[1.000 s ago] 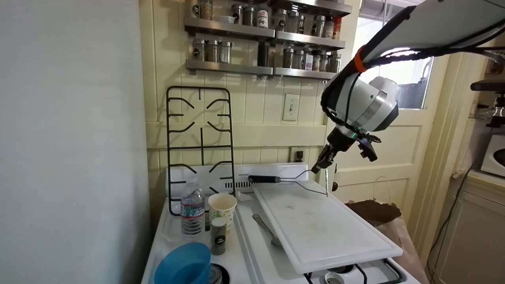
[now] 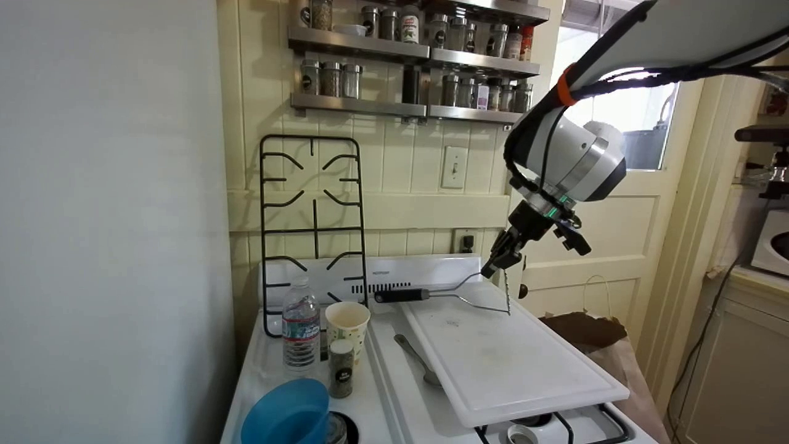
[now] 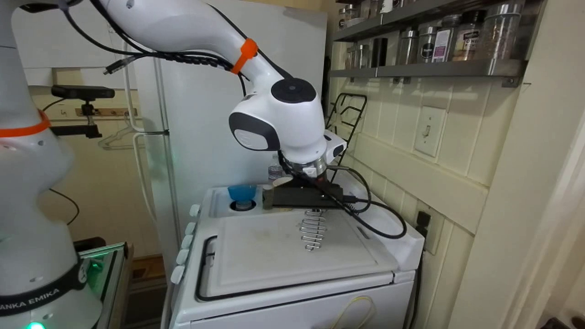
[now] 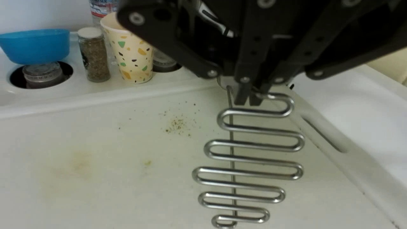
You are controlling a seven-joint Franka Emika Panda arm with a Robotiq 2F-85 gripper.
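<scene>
A wire potato masher with a black handle (image 2: 401, 295) hangs sideways over the white cutting board (image 2: 518, 370). My gripper (image 2: 494, 267) is shut on the masher's metal wire, at one side of its zigzag head. In the wrist view that zigzag head (image 4: 250, 175) spreads out below my fingertips (image 4: 241, 98). The handle points toward the back left of the stove in exterior view 1. From exterior view 2 the head (image 3: 313, 230) is visible under the wrist, while the fingers are hidden there. Whether the head's lower end touches the board I cannot tell.
Left of the board stand a patterned paper cup (image 2: 347, 319), a water bottle (image 2: 301, 329), a spice jar (image 2: 341, 369) and a blue bowl (image 2: 286, 414). A spoon (image 2: 418, 361) lies beside the board. A burner grate (image 2: 314, 232) leans on the wall.
The masher, held in my gripper, has come slightly lower and further left in exterior view 1. Its handle has dropped a little. The board and the other items are unmoved.
</scene>
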